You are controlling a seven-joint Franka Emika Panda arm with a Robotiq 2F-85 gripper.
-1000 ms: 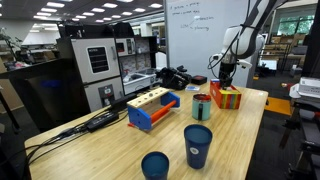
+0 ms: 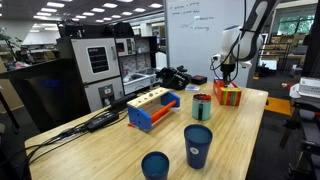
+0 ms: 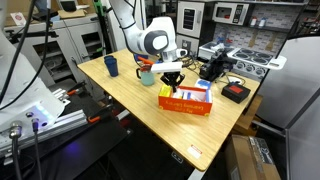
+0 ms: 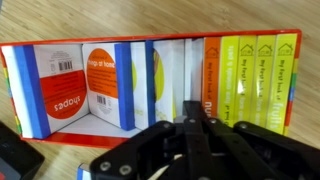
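A red-rimmed box of small board books fills much of the wrist view. Two books, the "shapes" book and the "things at home" book, lie with their faces showing at its left. Blue-and-white spines stand mid-box, then an orange spine and several yellow spines at the right. My black gripper is shut over the middle of the row, by the white and orange spines; nothing shows between its fingers. Exterior view 2 has the box on the table below the white arm.
Two blue cups, a teal-and-red can and a wooden rack with a red-and-blue frame stand on the wooden table. A black appliance sits beyond the box. Bare table lies in front of the box.
In exterior view 1 the arm above the box has shifted slightly. The box has shifted slightly back, and the other objects look unmoved.
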